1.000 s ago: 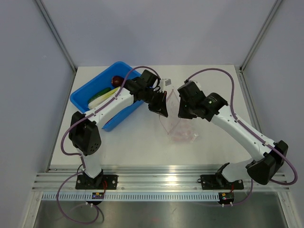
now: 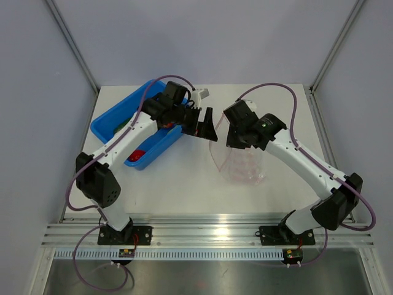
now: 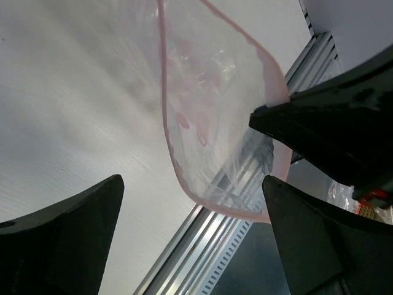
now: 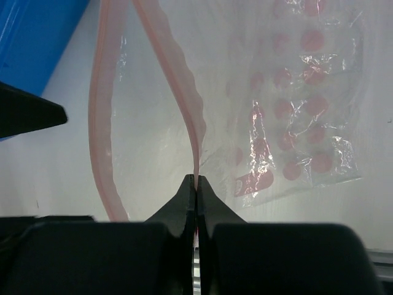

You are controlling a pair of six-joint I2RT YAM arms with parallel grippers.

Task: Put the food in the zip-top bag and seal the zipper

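A clear zip top bag (image 2: 242, 166) with a pink zipper edge stands with its mouth spread open near the table's middle. In the right wrist view, my right gripper is shut on one side of the pink rim (image 4: 175, 83). The bag's clear body (image 4: 307, 123) with pink dots hangs to the right of it. My left gripper (image 2: 207, 125) is open beside the bag's opposite rim, its fingers (image 3: 92, 212) wide apart and nothing gripped. Food lies in the blue bin: a red item (image 2: 136, 155) and a green one (image 2: 121, 125), both partly hidden by the left arm.
The blue bin (image 2: 105, 126) sits at the back left, under my left arm. White table (image 2: 178, 190) lies clear in front of the bag and bin. A metal rail (image 2: 202, 222) runs along the front edge.
My left gripper has gone from shut at the bag's rim to wide open, and its arm has shifted left over the bin. The right gripper has moved slightly left with the rim.
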